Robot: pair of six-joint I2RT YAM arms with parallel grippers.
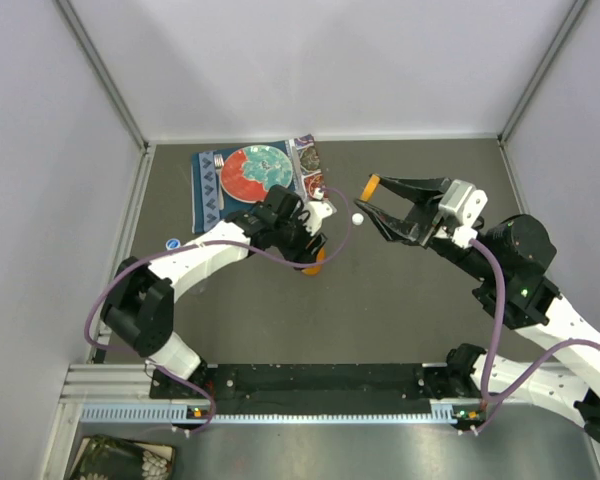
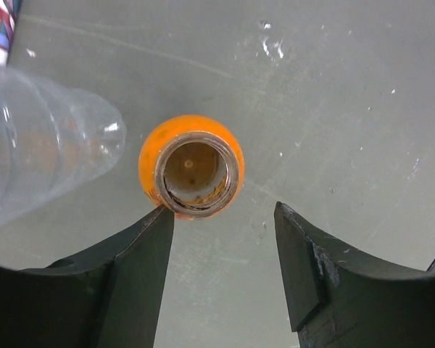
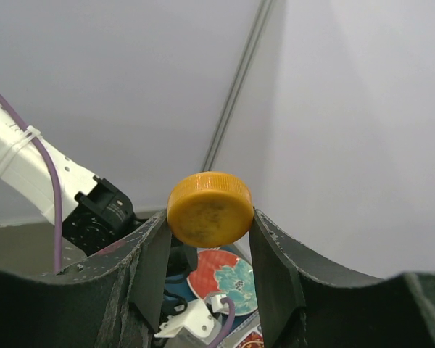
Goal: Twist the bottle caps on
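Note:
My right gripper (image 1: 365,195) holds an orange cap (image 3: 209,209) between its fingertips, raised over the table's right half. My left gripper is open, with nothing between its fingers, just short of an orange open-mouthed bottle (image 2: 156,152), seen from above in the left wrist view and mostly hidden under the arm in the top view. A clear plastic bottle (image 2: 51,141) is beside it. A small white cap (image 1: 358,219) shows near my right gripper, and a blue-rimmed white cap (image 1: 173,244) is at the left.
A red and teal plate (image 1: 242,175) and fork (image 1: 219,170) rest on the patterned placemat (image 1: 207,210) at the back. The grey table (image 1: 280,320) has free room in front and at the back right. White walls enclose it.

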